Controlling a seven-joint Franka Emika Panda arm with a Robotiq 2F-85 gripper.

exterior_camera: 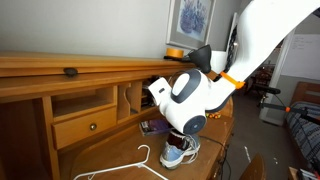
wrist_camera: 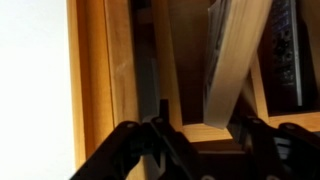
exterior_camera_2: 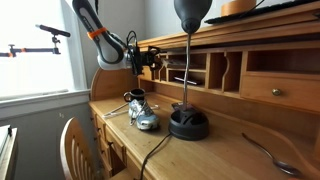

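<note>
In the wrist view my gripper shows its dark fingers standing apart at the bottom. A pale, narrow upright piece (wrist_camera: 232, 65) reaches down toward the gap between them; I cannot tell whether it is a divider or a loose item, or whether a finger touches it. The second exterior view has the gripper (exterior_camera_2: 150, 52) up at the desk's cubbies, at the far end. From the first exterior view, the white arm (exterior_camera: 185, 103) hides most of the gripper in front of the compartments.
Below the arm, a shoe (exterior_camera: 176, 152) and a dark mug (exterior_camera_2: 134, 95) stand on the desktop. A white hanger (exterior_camera: 125, 166) lies nearby. A lamp base (exterior_camera_2: 188, 124) and a spoon (exterior_camera_2: 270, 155) occupy the other end. Wooden shelf edges (wrist_camera: 122, 60) closely border the gripper.
</note>
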